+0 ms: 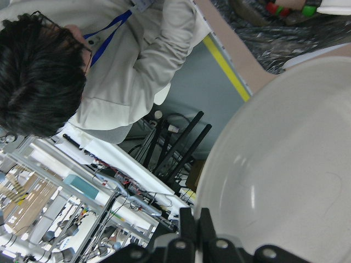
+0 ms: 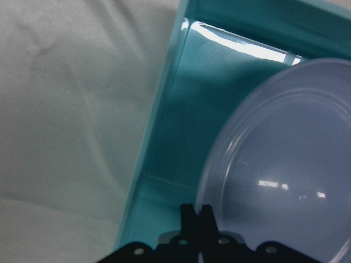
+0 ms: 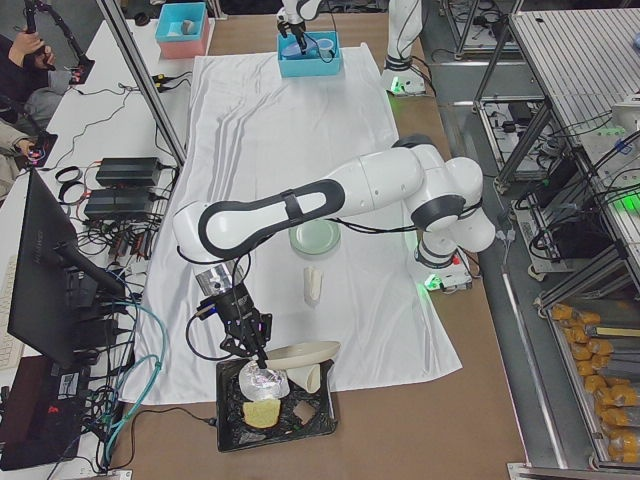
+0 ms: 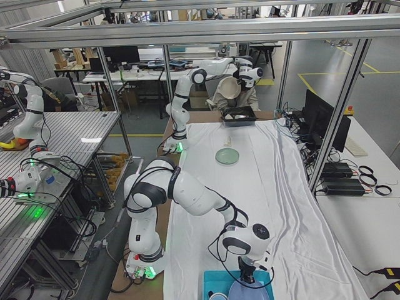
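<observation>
My left gripper is shut on the rim of a cream plate point(image 1: 274, 159), raised over a black bin point(image 3: 230, 430) that holds a foil item point(image 3: 258, 383), a yellow sponge point(image 3: 261, 412) and a white cup. My right gripper is at a lavender plate point(image 2: 279, 159) lying in a turquoise bin point(image 2: 151, 137); its fingertips meet at the rim, apparently pinching it.
A green plate point(image 4: 227, 156) and a small pale object point(image 3: 312, 286) lie on the white cloth point(image 3: 280, 130), whose middle is mostly clear. A person sits just beyond the black bin.
</observation>
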